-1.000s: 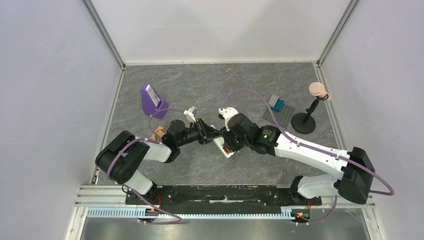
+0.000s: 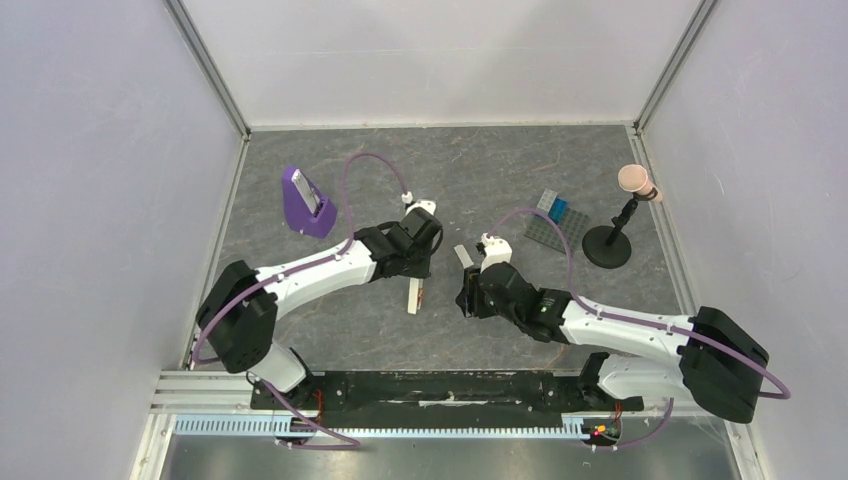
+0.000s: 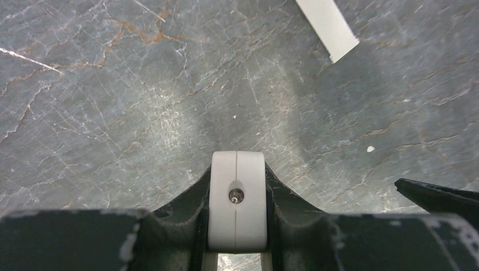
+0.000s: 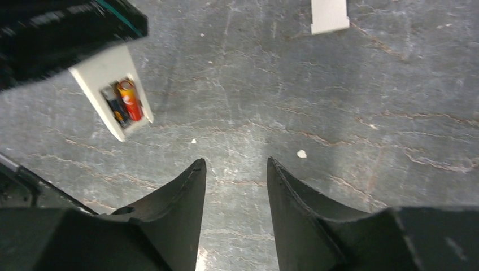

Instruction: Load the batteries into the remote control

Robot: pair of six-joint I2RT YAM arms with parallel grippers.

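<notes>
The white remote (image 2: 414,296) hangs from my left gripper, which is shut on it; its end fills the lower middle of the left wrist view. In the right wrist view its open compartment (image 4: 121,104) shows two batteries (image 4: 129,101), one red-orange, one dark. The battery cover (image 2: 462,255) lies on the table between the grippers, also at the top of the right wrist view. My right gripper is part open, right of the remote, with nothing between its fingers.
A purple holder (image 2: 307,215) stands at the back left. A green plate (image 2: 548,233) with blue parts and a black stand (image 2: 606,247) are at the right. The table between is largely clear.
My left arm has swung round with the remote, turning it upright in the top view. My right gripper has moved away from the remote, rightward and slightly toward the front.
</notes>
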